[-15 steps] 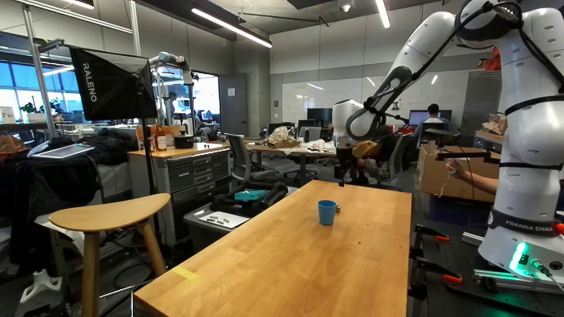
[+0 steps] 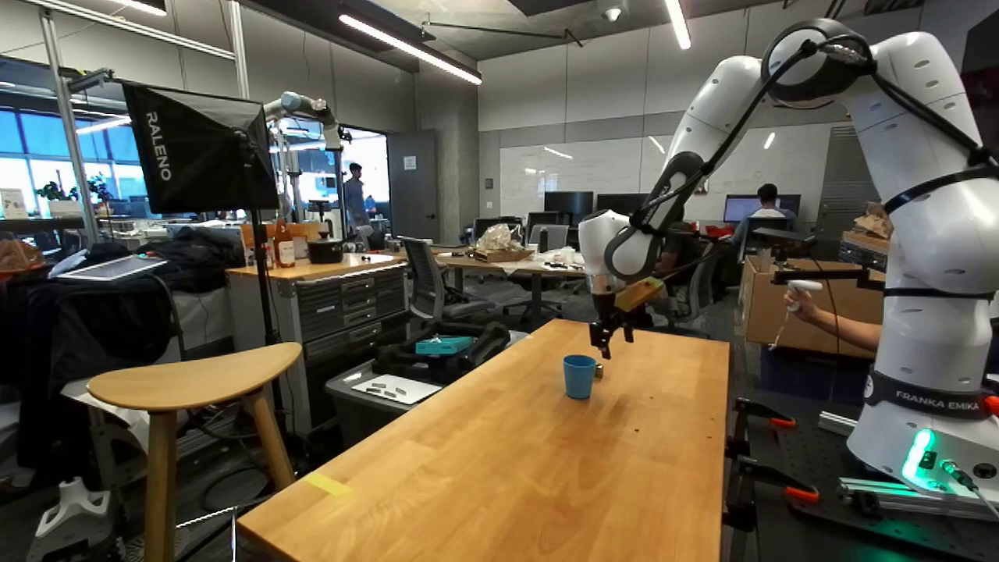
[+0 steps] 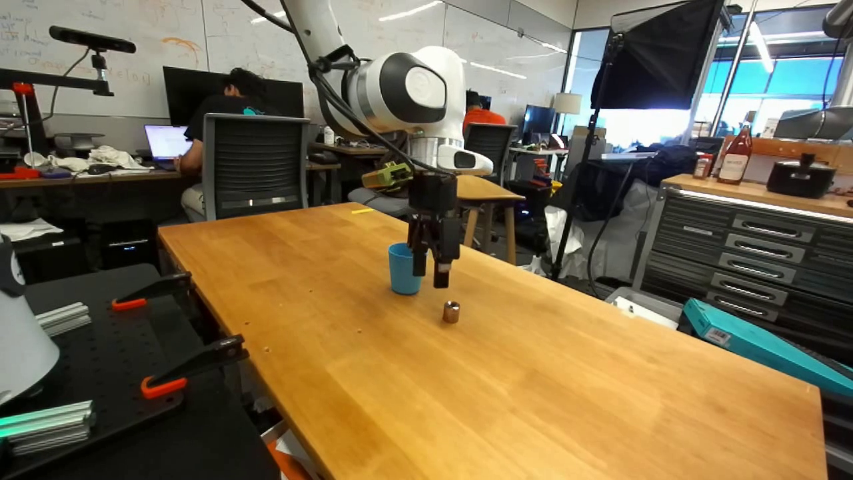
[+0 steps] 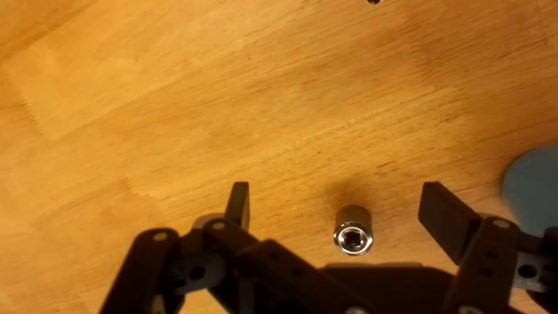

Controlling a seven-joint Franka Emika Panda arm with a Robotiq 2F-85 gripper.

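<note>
A small metal socket [image 4: 353,230] stands upright on the wooden table, its square hole facing up in the wrist view. My gripper is open above it, and the socket shows between the two fingers, nearer the right one, with nothing held. In exterior view 2 the socket [image 3: 451,312] is below and slightly right of my gripper [image 3: 432,280]. Close by stands a blue cup [image 3: 404,271], partly behind a finger there. At the wrist view's right edge the cup [image 4: 533,191] is cut off. From exterior view 1, the cup [image 2: 578,376] partly covers the socket [image 2: 599,371].
The wooden table [image 2: 524,468] is otherwise mostly bare, with a strip of yellow tape [image 2: 328,483] near one end. Clamps [image 2: 777,478] grip its edge beside the robot base. A wooden stool [image 2: 197,375] stands off the table's other side.
My gripper has come down toward the table, closer to the socket and cup, and its fingers now show apart. Cup and socket have stayed in place.
</note>
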